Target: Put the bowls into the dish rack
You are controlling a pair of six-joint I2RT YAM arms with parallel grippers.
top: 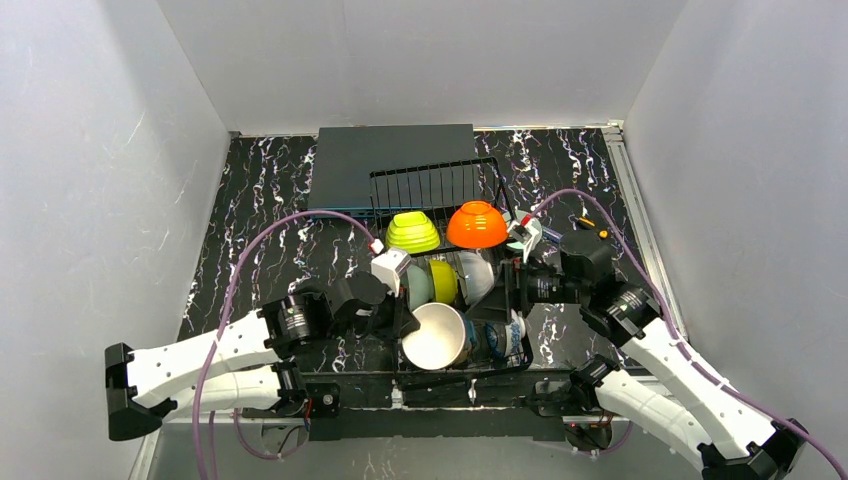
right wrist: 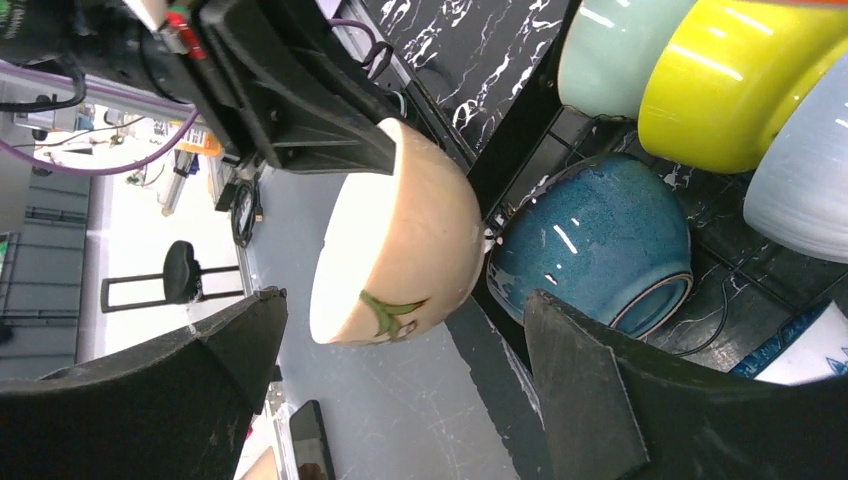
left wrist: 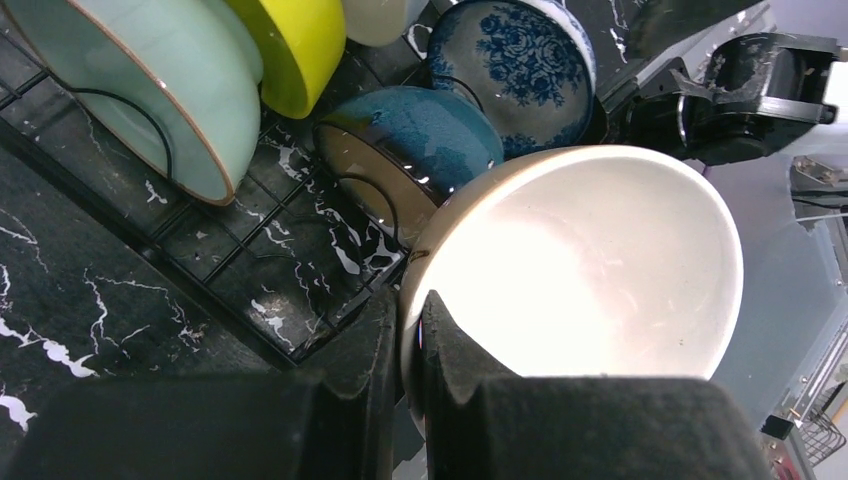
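My left gripper is shut on the rim of a cream bowl (left wrist: 590, 260), which hangs tilted at the front of the black dish rack (top: 520, 362). In the right wrist view this bowl (right wrist: 425, 240) shows a green leaf pattern outside and sits close to a blue bowl (right wrist: 600, 240) lying in the rack. Over the rack's right side my right gripper stands open, nothing between its fingers. A blue-patterned bowl (left wrist: 520, 70), a pale green bowl (left wrist: 150, 90) and a yellow bowl (left wrist: 295, 50) also rest in the rack.
On the rack's upper tier stand a lime-green bowl (top: 413, 232) and an orange bowl (top: 477, 225). A dark flat box (top: 345, 165) lies behind. The marble counter at left (top: 265, 240) is clear. Both arms are close together over the rack.
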